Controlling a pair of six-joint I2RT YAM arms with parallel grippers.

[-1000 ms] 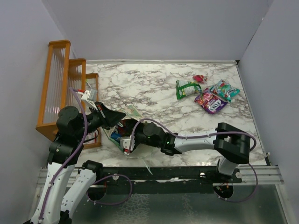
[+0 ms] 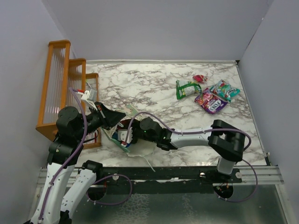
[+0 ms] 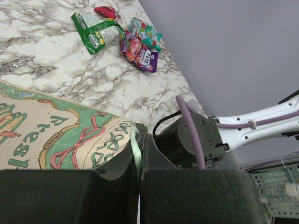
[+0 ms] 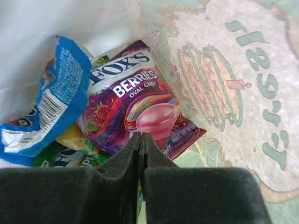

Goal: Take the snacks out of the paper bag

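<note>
The paper bag (image 2: 140, 148) lies at the front left of the table, its printed side (image 3: 65, 135) filling the lower left wrist view. My left gripper is shut on the bag's rim, a thin edge between its fingers. My right gripper is at the bag's opening, shut, with nothing visible between its fingers. Inside lie a purple Foxs Berries candy packet (image 4: 128, 95), a blue packet (image 4: 53, 100) and green and yellow packets partly hidden beneath.
On the marble table (image 2: 154, 79) at the back right lie a green packet (image 2: 187, 88), a small red packet (image 2: 200, 78), a purple packet (image 2: 210, 100) and a teal packet (image 2: 225, 89). Wooden racks (image 2: 49, 84) stand at the left; the middle back is clear.
My right arm has shifted slightly around the bag's opening over the last second. My right gripper just closed at the purple Foxs Berries packet inside the bag, but didn't catch hold of it. My left arm and the packets on the table have stayed put.
</note>
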